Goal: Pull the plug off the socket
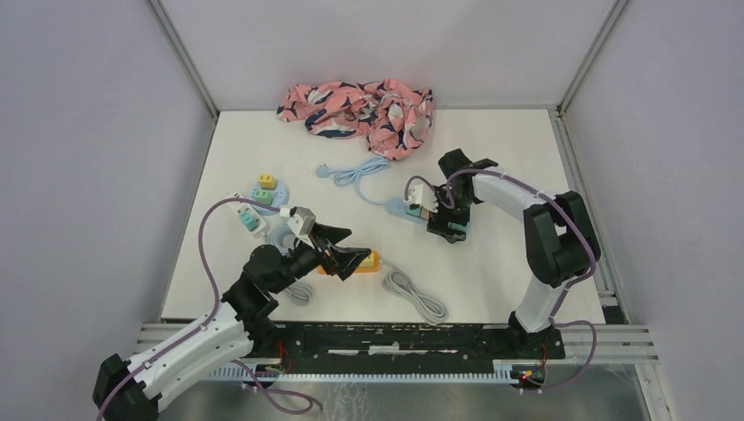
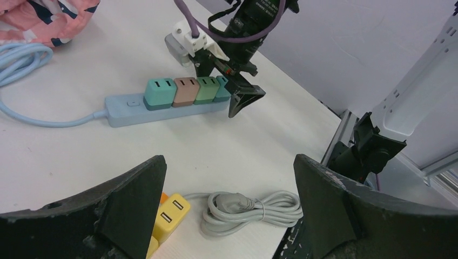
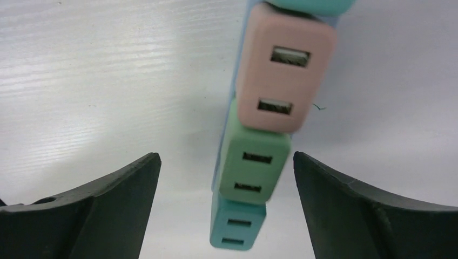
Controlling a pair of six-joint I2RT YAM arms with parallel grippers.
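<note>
A light-blue power strip point(image 2: 128, 111) lies on the table's right half, with teal, brown and green plugs seated along it in a row. From above, my right gripper straddles the row with its fingers part open. Between its fingers stands the green plug point(image 3: 254, 162), with clear gaps on both sides; the brown plug point(image 3: 286, 70) and the end teal plug point(image 3: 236, 224) adjoin it. Over the orange strip point(image 1: 361, 268) with its yellow plugs point(image 2: 170, 214), my left gripper hangs open and empty.
A grey coiled cable point(image 1: 416, 296) lies at the front middle, a pink patterned cloth point(image 1: 364, 110) at the back. On the left are a white strip point(image 1: 246, 215) and a round blue socket point(image 1: 279, 193). Bare table shows at the right.
</note>
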